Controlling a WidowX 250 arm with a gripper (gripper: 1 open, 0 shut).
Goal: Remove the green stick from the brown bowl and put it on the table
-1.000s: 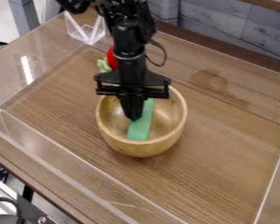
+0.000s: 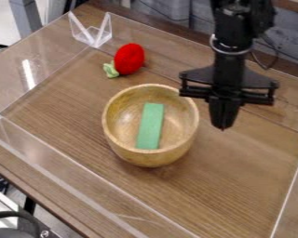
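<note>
The green stick (image 2: pixel 151 125) lies lengthwise inside the brown bowl (image 2: pixel 116 137), its far end pointing away from the camera. The bowl stands upright left of the middle of the table. My black gripper (image 2: pixel 223 115) hangs to the right of the bowl, clear of the stick, with its fingers pointing down. Nothing green shows at the fingers. They merge into one dark shape, so how far apart they stand is unclear.
A red object with a green end (image 2: pixel 129 59) sits behind the bowl. Beyond it, at the back left, is a clear angular container (image 2: pixel 92 31). The wooden table (image 2: pixel 226 186) is bare to the right and in front of the bowl.
From over the bowl, my gripper has moved to the right, past its rim. The stick has stayed in the bowl, shifting left and turning more upright in the view.
</note>
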